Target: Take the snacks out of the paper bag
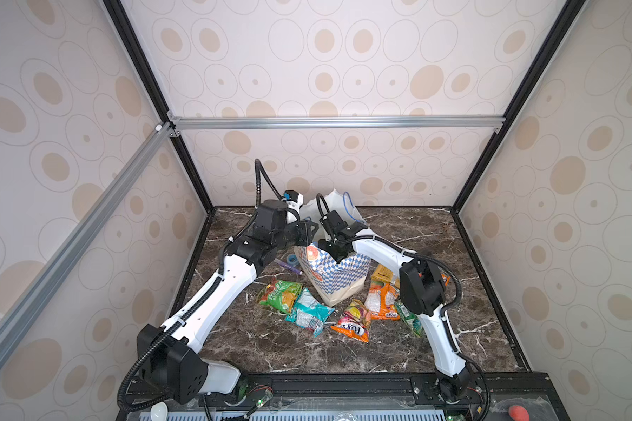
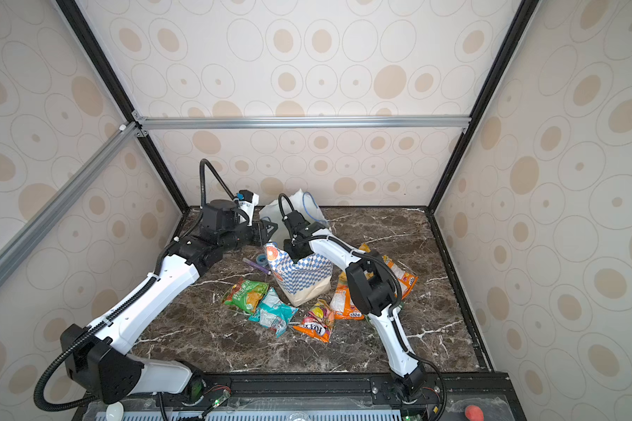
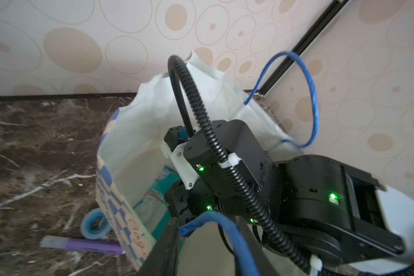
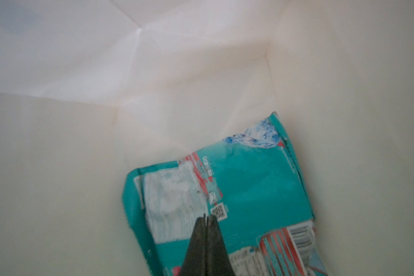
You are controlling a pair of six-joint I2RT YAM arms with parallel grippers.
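Note:
The paper bag (image 1: 325, 276), with a blue-and-white checked front, stands at the middle of the table, its top gaping. Inside it lies a teal snack packet (image 4: 262, 184), flat near the bottom against the white inner walls. My right gripper reaches down into the bag and is shut, its tips in front of the packet with nothing visible between them. My left gripper is at the bag's left rim, fingers apart. A blue cord handle (image 3: 216, 217) arches between those fingers; whether they touch it I cannot tell.
In front of the bag lie a green packet (image 1: 281, 295), a teal-and-white packet (image 1: 309, 311) and several orange packets (image 1: 353, 321). A blue tape roll (image 3: 94, 224) and a purple marker (image 3: 89, 245) sit left of the bag. The table at front is strewn with snack packets.

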